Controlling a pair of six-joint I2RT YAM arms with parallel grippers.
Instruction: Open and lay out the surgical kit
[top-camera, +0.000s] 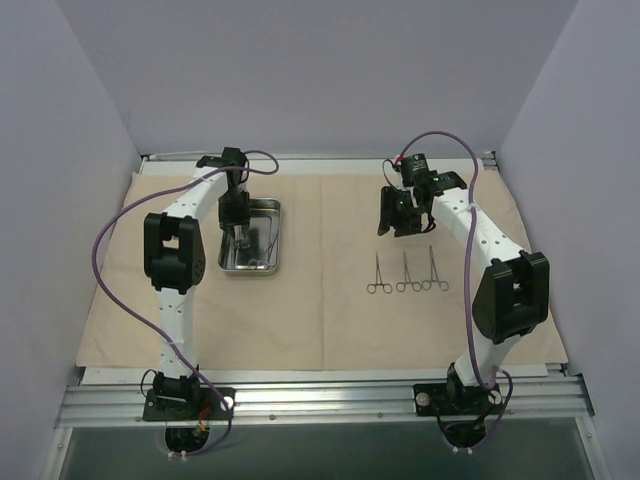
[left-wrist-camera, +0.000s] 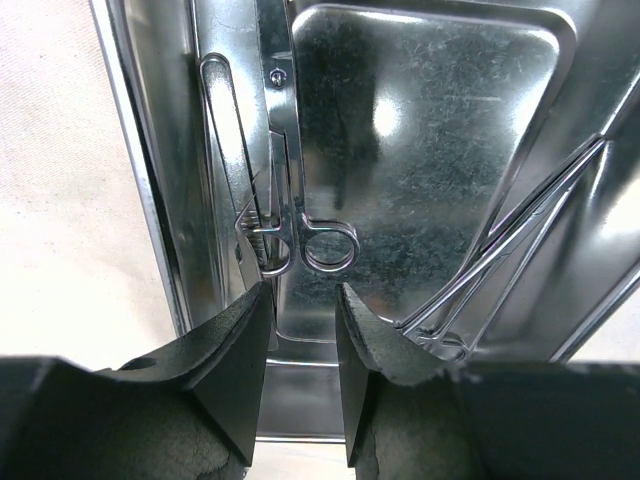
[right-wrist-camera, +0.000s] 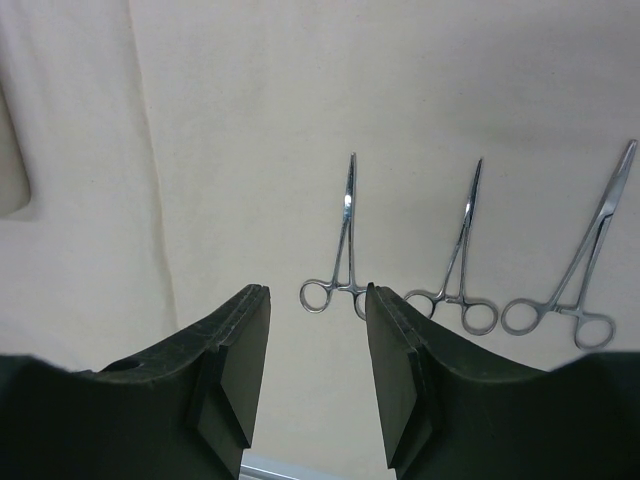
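Observation:
Inside the metal tray, in the left wrist view, scissors-like ring-handled instruments lie along the left side, next to a slim looped metal piece. Another thin instrument rests slantwise at the tray's right side. My left gripper is over the tray, its fingers parted and nothing between them, just short of the finger rings. Three clamps lie in a row on the cloth: a left one, a middle one and a larger right one. Above them my right gripper stands open and empty.
A beige cloth covers the table, with a crease down its middle. Bare cloth lies between tray and clamps, and in front of both. Purple cables loop along both arms.

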